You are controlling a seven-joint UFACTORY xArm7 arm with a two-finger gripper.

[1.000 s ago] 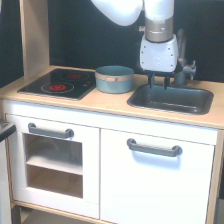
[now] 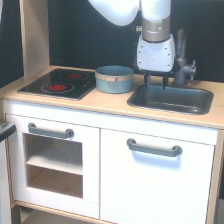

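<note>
My gripper [image 2: 156, 78] hangs from the white arm above the sink [image 2: 172, 98], its black fingers pointing down in front of the tap [image 2: 184, 60]. The two fingers are apart, with a clear gap between them. A blue-grey pot [image 2: 114, 82] stands on the wooden worktop, left of the sink and right of the black hob [image 2: 58, 88].
Below the worktop are a left oven door [image 2: 40, 133] with a window and a right white cupboard door [image 2: 155, 185], both with grey handles. A white panel edge stands at the far left. The worktop's front strip is clear.
The gripper has shifted very slightly left. The pot and the rest of the kitchen look unchanged.
</note>
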